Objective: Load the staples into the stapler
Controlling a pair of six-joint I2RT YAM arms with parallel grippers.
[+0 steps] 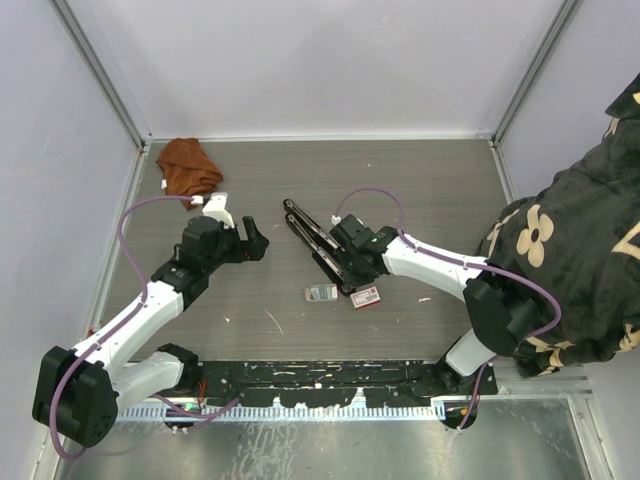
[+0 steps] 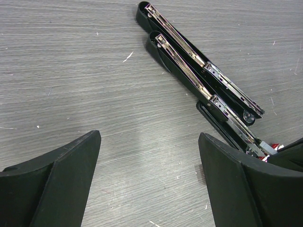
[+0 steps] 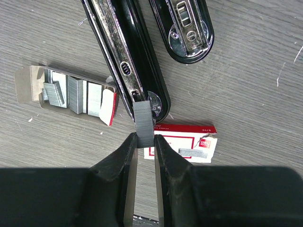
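Two black staplers lie opened out side by side on the table. In the right wrist view, the nearer stapler [image 3: 127, 52] stretches up from the fingers, with the end of the other stapler [image 3: 189, 28] to its right. My right gripper is shut on the lower end of a grey staple strip [image 3: 143, 118]. The strip's far end overlaps the end of the nearer stapler's metal rail; whether it sits inside the channel I cannot tell. Well left of the staplers, my left gripper is open, bare table between its fingers.
An open box of staples [image 3: 71, 92] lies left of the nearer stapler's end. A red and white box [image 3: 184, 142] lies by the strip, a short staple strip on it. A brown cloth [image 1: 188, 170] is at the back left. Mid-table left of the staplers is mostly clear.
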